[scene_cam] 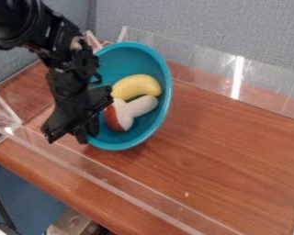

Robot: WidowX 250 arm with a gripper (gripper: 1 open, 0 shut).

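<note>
A teal bowl (154, 66) stands at the left part of the wooden table, holding a yellow banana-like toy (136, 86) and a white mushroom-like toy with a red end (133, 109). My black gripper (73, 130) is at the bowl's left rim, fingers pointing down; whether it grips the rim is hidden.
The bare wooden table (219, 162) fills the right side. Clear plastic walls line the back and front-left edges, with a grey wall behind and the floor visible at lower left.
</note>
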